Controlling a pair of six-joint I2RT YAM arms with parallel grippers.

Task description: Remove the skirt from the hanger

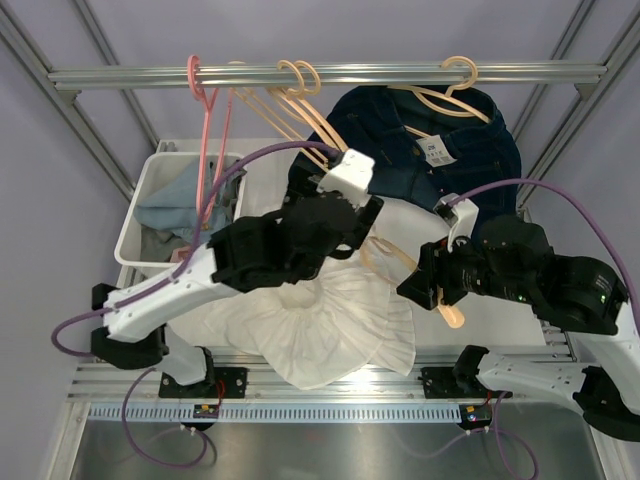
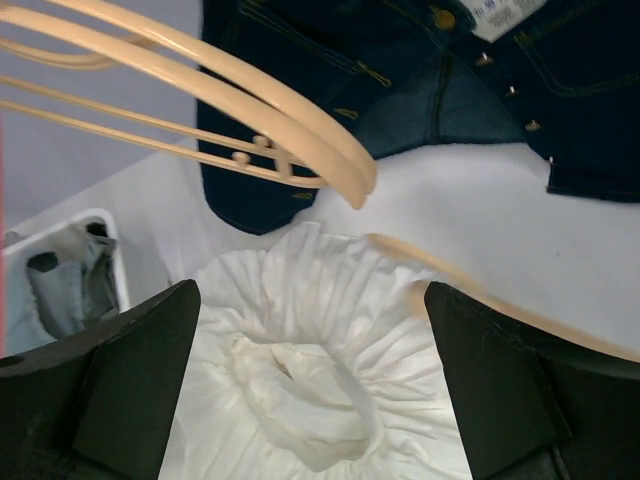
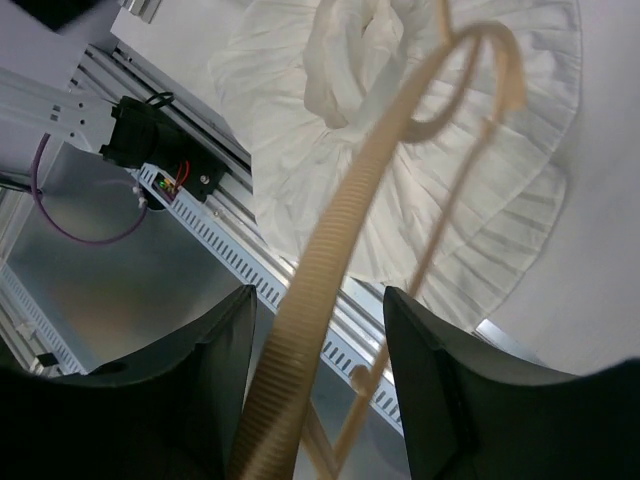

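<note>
A white pleated skirt (image 1: 300, 330) lies spread on the white table, its bunched waist in the middle, also seen in the left wrist view (image 2: 290, 420). My left gripper is open above it, with no object held. A beige plastic hanger (image 1: 450, 312) is at my right gripper (image 1: 430, 280); in the right wrist view the blurred hanger (image 3: 330, 250) runs between the part-open fingers (image 3: 430, 370). I cannot tell whether they grip it. The skirt shows apart from that hanger.
A rail (image 1: 380, 73) carries pink and beige hangers above. Dark denim clothing (image 1: 480, 150) hangs from the rail at the back right. A white bin (image 1: 135, 220) with cloths stands at the left.
</note>
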